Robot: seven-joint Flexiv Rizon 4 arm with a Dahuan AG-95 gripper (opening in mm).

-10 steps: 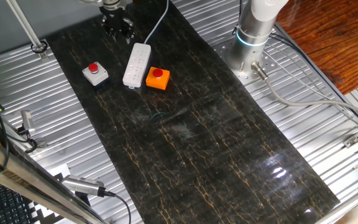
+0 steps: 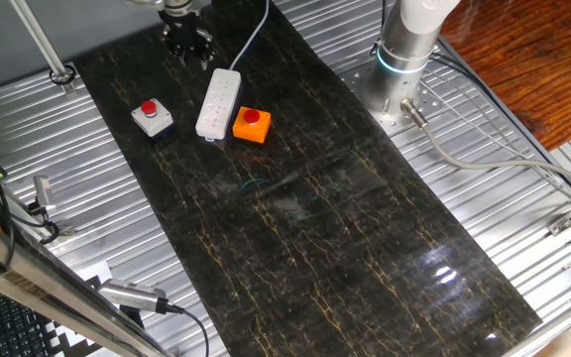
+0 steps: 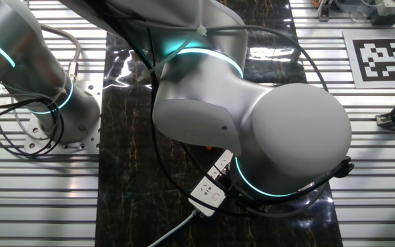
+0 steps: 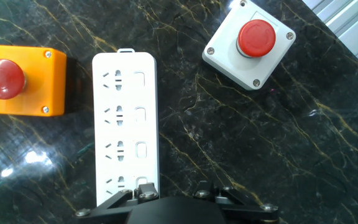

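Note:
My gripper (image 2: 194, 61) hangs over the far end of the dark marble-look board, its fingers apart with nothing between them. In the wrist view, the gripper shows at the bottom edge, its left finger overlapping the near end of a white power strip (image 4: 126, 124). To the strip's right is a light grey box (image 4: 229, 56) with a red push button (image 4: 256, 38). An orange box (image 4: 56, 81) with a darker red button (image 4: 4, 79) sits on its left. Exterior view 2 has the arm covering the gripper and the grey box.
A white cord (image 2: 253, 40) runs from the strip to the board's far edge. The board (image 2: 315, 248) is bare across its middle and near part. A keyboard (image 2: 13, 322) and a metal cylinder-like device (image 2: 132, 295) lie off the board at the near left.

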